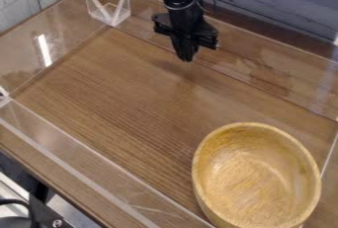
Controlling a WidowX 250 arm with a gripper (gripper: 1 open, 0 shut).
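Observation:
The black robot arm reaches down from the top centre of the view, and its gripper [185, 42] hangs over the back of the wooden table [119, 114]. The fingers are close together and small in the view; no object shows clearly between them.
A large round yellow bowl [255, 178] sits at the front right. A clear plastic corner piece stands at the back left. The middle and left of the table are otherwise clear.

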